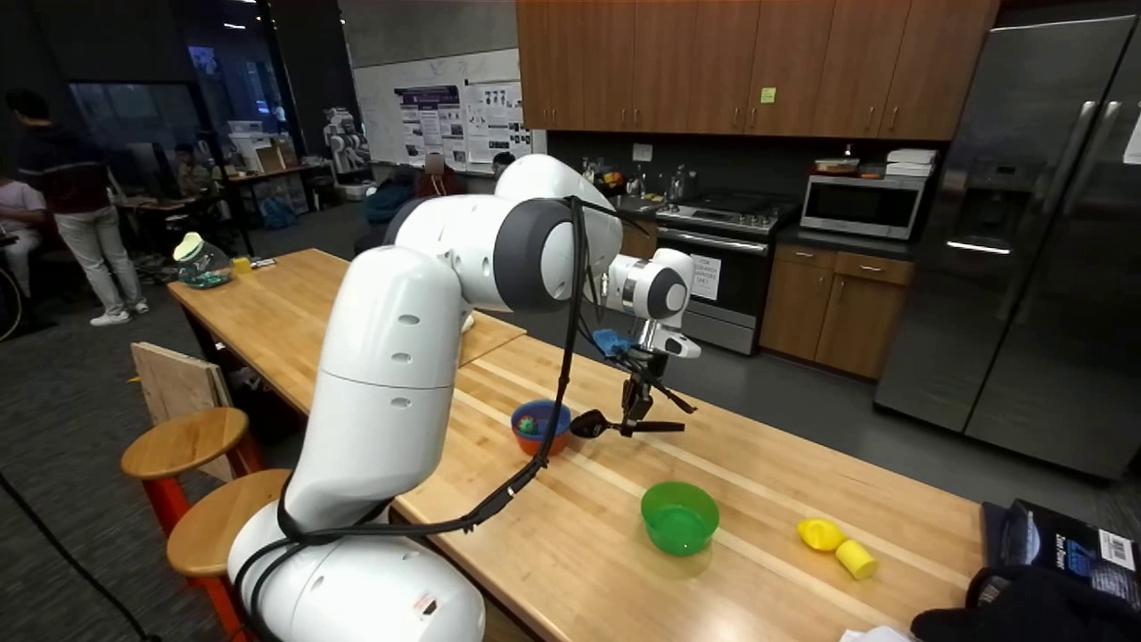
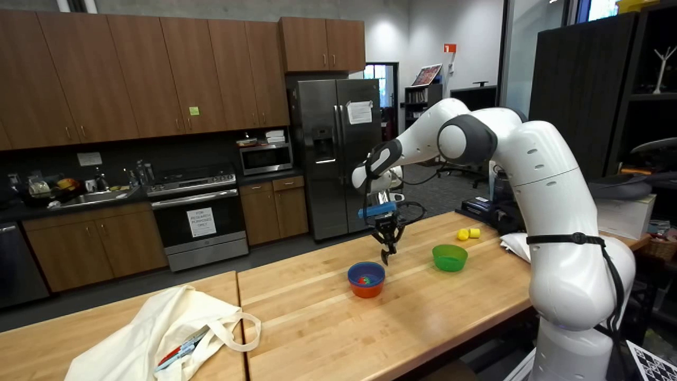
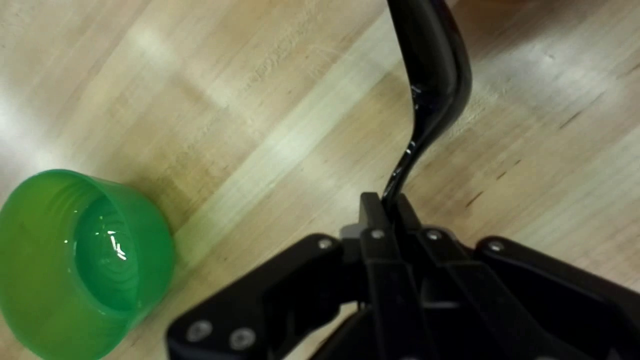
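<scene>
A black spoon (image 3: 441, 78) is pinched at its handle by my gripper, which is shut on it. In exterior view 1 the spoon's head (image 1: 588, 424) points left, close beside a blue-rimmed bowl (image 1: 554, 411) with a red-orange lower part. The spoon looks raised a little off the table, roughly level. Inside that bowl is a small green and red item (image 2: 363, 280). From exterior view 2 the gripper (image 2: 387, 248) appears just behind and right of the bowl, mostly hiding the spoon.
A green bowl (image 1: 680, 519) stands apart on the wooden table, looking empty. Beyond it lie a yellow lemon-like object (image 1: 821, 534) and a yellow cylinder (image 1: 857, 558). A cream cloth bag (image 2: 152, 333) covers part of the adjoining table. Bare tabletop surrounds the bowls.
</scene>
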